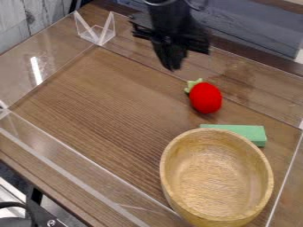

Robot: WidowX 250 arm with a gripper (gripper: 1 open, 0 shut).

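My gripper [172, 55] is raised over the back of the table, a dark, blurred shape; whether it is open or shut I cannot tell. Below and right of it, apart from it, a red object [206, 98] with a small green top lies uncovered on the wooden table [95, 124]. A green block [235, 134] lies just below and right of the red object. A large yellow bowl [215, 177] stands at the front right.
A clear plastic V-shaped object [95, 27] stands at the back left edge. The left and middle of the table are clear wood. A dark cable shows at the bottom left corner.
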